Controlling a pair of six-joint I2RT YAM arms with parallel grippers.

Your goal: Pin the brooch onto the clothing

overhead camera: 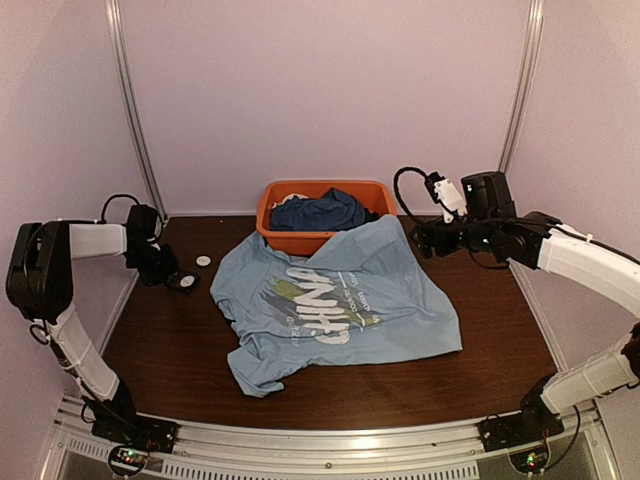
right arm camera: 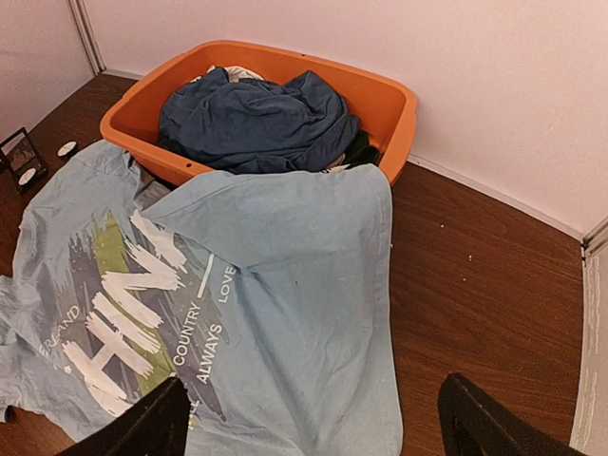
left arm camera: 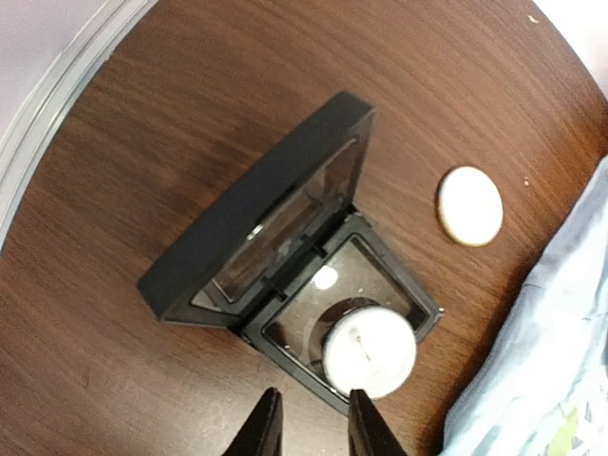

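A black hinged case (left arm camera: 256,214) stands open on the table at the left, its lid tilted up. A round white piece (left arm camera: 369,351) sits in its lower half, close to the front edge. Another white disc (left arm camera: 470,206) lies flat on the wood beside the case; which of them is the brooch I cannot tell. Over the case's near side is my left gripper, part open with an empty gap. Light blue printed clothing (overhead camera: 335,310) is spread over the middle. My right gripper hangs open above its right side, holding nothing.
An orange bin (overhead camera: 345,240) with dark cloth (overhead camera: 322,212) stands at the back, and the clothing's far edge overlaps its front. Bare table lies right of the clothing and along the front. A wall (left arm camera: 47,57) runs close on the left.
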